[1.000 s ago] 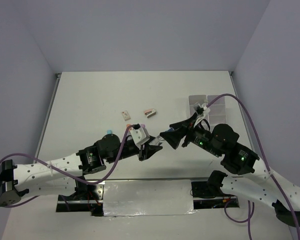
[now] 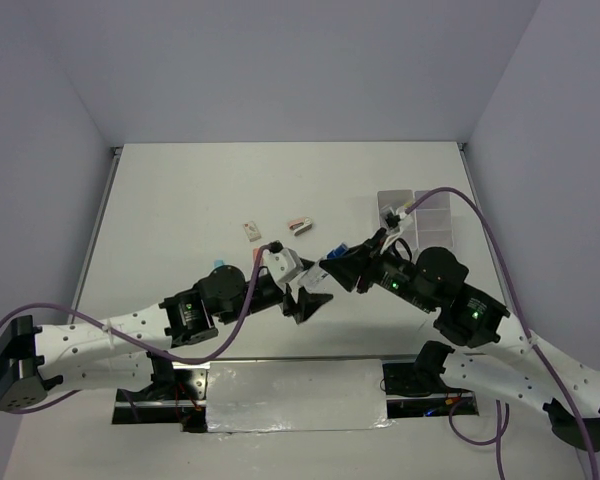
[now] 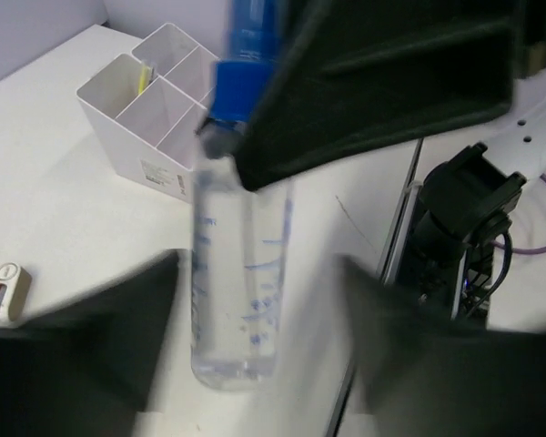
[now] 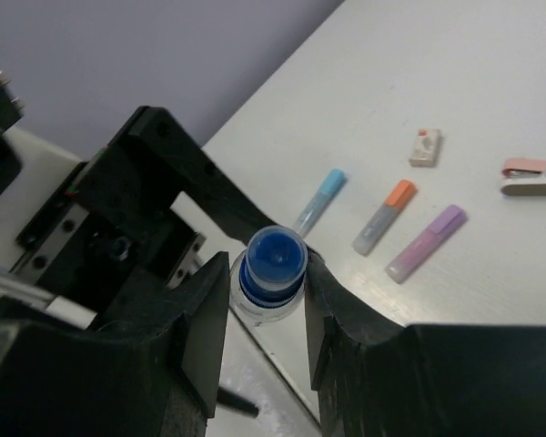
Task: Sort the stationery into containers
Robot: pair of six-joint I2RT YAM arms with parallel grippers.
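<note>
A clear marker with a blue cap (image 3: 240,273) stands roughly upright in the left wrist view, its lower end between the spread fingers of my left gripper and clear of both. My right gripper is shut on this marker near the capped end; the blue cap (image 4: 278,255) shows between its fingertips in the right wrist view. From above, the grippers meet near the table's middle. On the table lie a blue-capped highlighter (image 4: 320,200), an orange-capped one (image 4: 385,217) and a purple one (image 4: 426,243). A white compartment box (image 3: 146,127) has something yellow inside.
A pink-and-white stapler (image 4: 533,177) and a small pale eraser-like block (image 4: 426,147) lie beyond the highlighters. In the top view, the box (image 2: 414,216) is at the right, behind the right arm. The far half of the table holds the compartment box, the stapler and the pale block.
The left gripper's fingers have spread wider around the marker. The right gripper has shifted very slightly, with the marker's blue end showing more. Objects on the table look unmoved.
</note>
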